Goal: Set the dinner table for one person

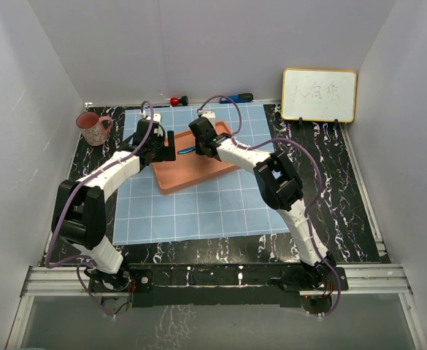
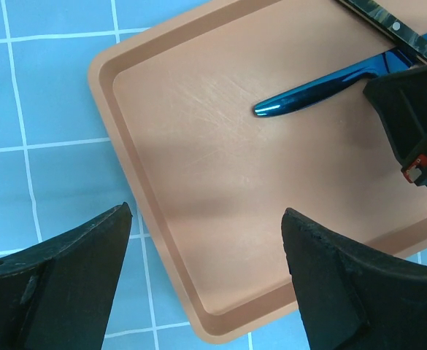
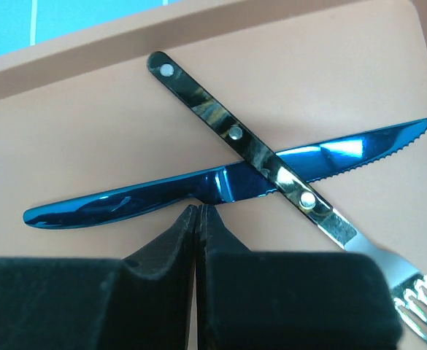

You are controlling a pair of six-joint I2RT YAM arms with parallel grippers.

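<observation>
A shiny blue knife (image 3: 118,204) lies in the brown tray (image 3: 89,138), and the handle of a fork (image 3: 213,113) crosses over it. The fork's silver tines show at the lower right of the right wrist view. My right gripper is shut, its tips meeting just short of the knife's edge with nothing between them. In the left wrist view, the left gripper stands open above the tray's left end, its fingers empty. From there the knife's handle end (image 2: 308,93) shows, with the right gripper beside it.
A blue gridded cloth (image 1: 198,219) lies under the tray, bare towards the front. At the back left stands a red patterned mug (image 1: 93,127). A whiteboard (image 1: 319,95) leans at the back right; a red-and-black object (image 1: 179,100) and a blue-handled tool (image 1: 236,98) lie along the back edge.
</observation>
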